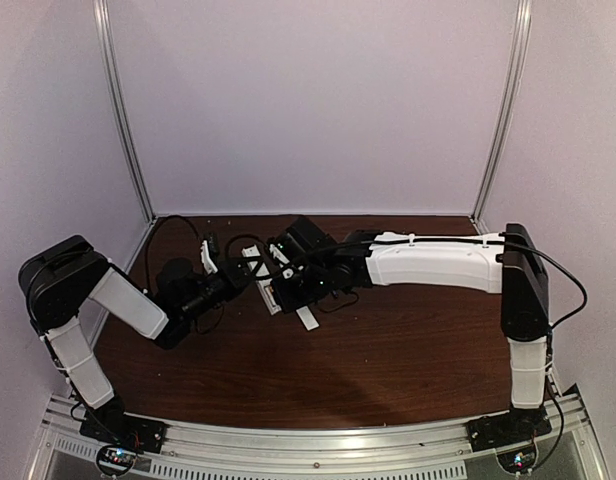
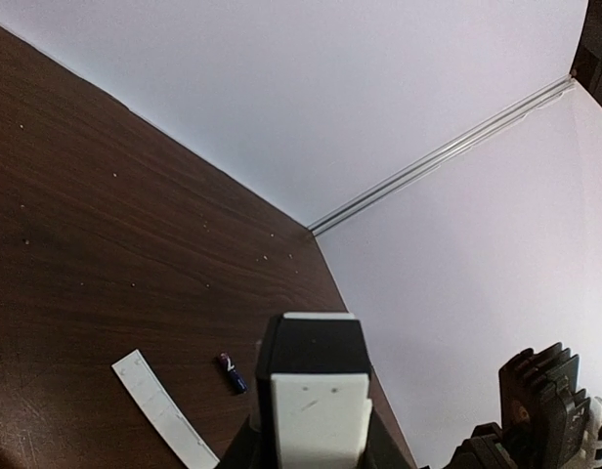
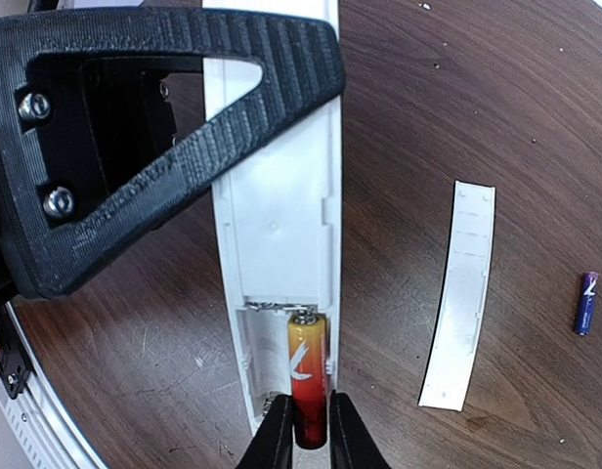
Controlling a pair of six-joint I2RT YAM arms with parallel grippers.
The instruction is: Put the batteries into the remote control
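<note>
My left gripper (image 1: 246,270) is shut on the white remote control and holds it above the table; in the left wrist view only the remote's end (image 2: 321,415) shows. The remote's battery bay faces the right wrist camera. An orange and red battery (image 3: 308,371) lies along the bay, its top end against the spring and its lower end between the fingertips of my right gripper. Those tips stand against the battery's sides. Whether the lower end is seated cannot be told.
The white battery cover (image 3: 459,293) lies on the brown table to the right of the remote. Beyond it lies a second, dark blue battery (image 3: 586,303). The front of the table (image 1: 318,375) is clear.
</note>
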